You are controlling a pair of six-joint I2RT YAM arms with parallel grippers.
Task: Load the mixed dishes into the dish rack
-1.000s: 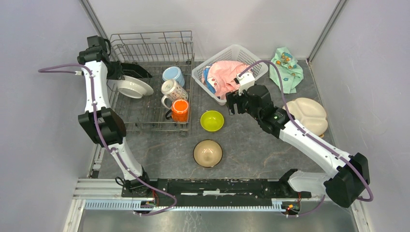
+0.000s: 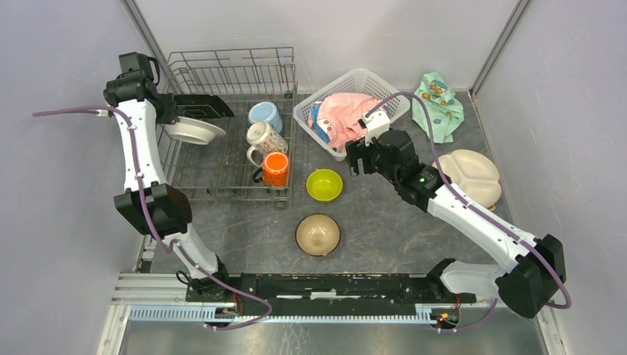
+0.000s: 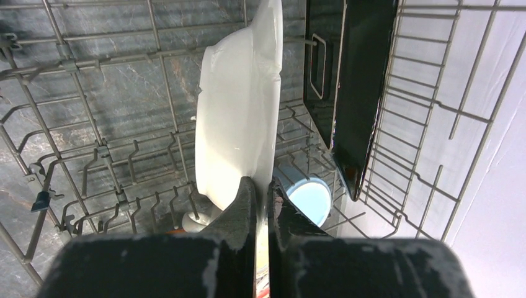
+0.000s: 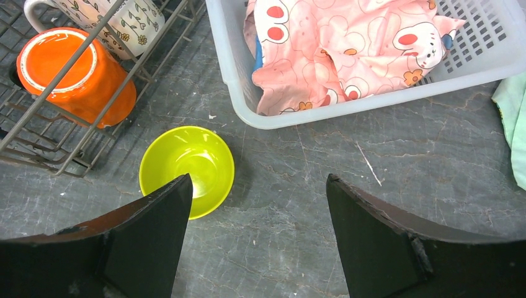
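My left gripper is shut on the rim of a white dish [image 2: 194, 132], held tilted over the rack [image 2: 255, 194] in front of black dishes [image 3: 366, 74]. Upside-down blue [image 2: 264, 112], patterned [image 2: 262, 137] and orange [image 2: 275, 169] mugs sit on the rack's right. A lime bowl [image 2: 324, 185], a tan bowl [image 2: 317, 235] and a cream divided plate [image 2: 473, 174] are on the counter. My right gripper hangs open above the counter beside the lime bowl, empty.
A white basket [image 2: 310, 111] with pink cloth stands behind my right gripper; a green cloth [image 2: 440, 111] lies right of it. The central counter has free room around the bowls. Walls bound both sides and the back.
My left gripper and arm have shifted slightly left with the white dish, whose tilt differs a little. The right arm has not moved.
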